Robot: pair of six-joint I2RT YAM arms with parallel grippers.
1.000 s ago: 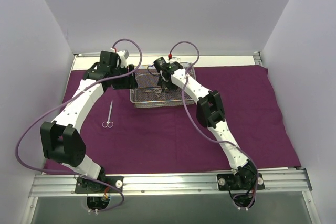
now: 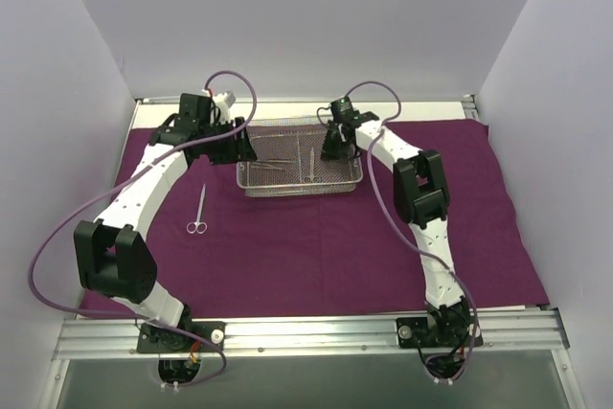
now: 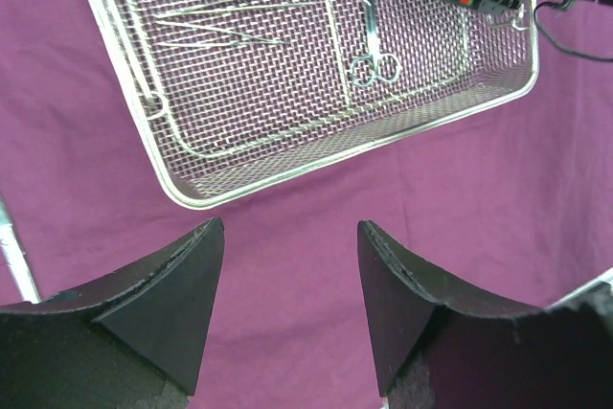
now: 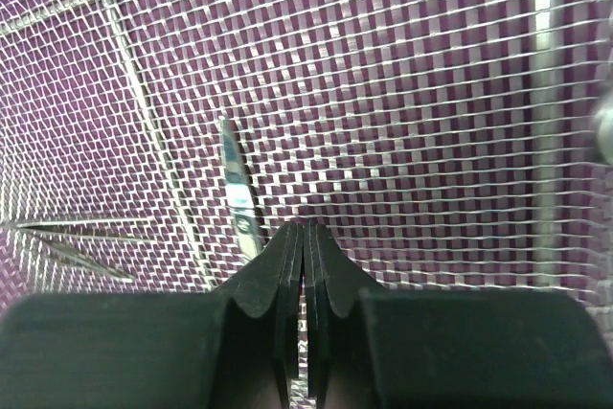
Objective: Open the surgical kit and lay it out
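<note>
Small scissors (image 3: pixel 372 45) lie in the wire mesh basket (image 3: pixel 287 165), just right of its dividing rod, handles toward the near side. My right gripper is shut with nothing between its fingers. The scissors' blade (image 4: pixel 238 184) lies outside them, to their left in the right wrist view. Two slim forceps-like instruments (image 3: pixel 235 18) rest in the basket's left part. At the basket's left side, my left gripper stands open and empty, only cloth showing between its fingers. A second pair of scissors (image 2: pixel 197 225) lies on the cloth left of the basket.
Purple cloth (image 2: pixel 287 265) covers the table and is bare in front of the basket and to its right. Grey walls (image 2: pixel 536 141) close in the sides and back. A blurred metal part (image 4: pixel 605 131) shows at the right wrist view's right edge.
The scissors in the basket have shifted right, across the divider, and now lie straighter. My right gripper has moved right. Its fingers closed just to the right of the scissors' blade and missed it. The left arm has barely moved.
</note>
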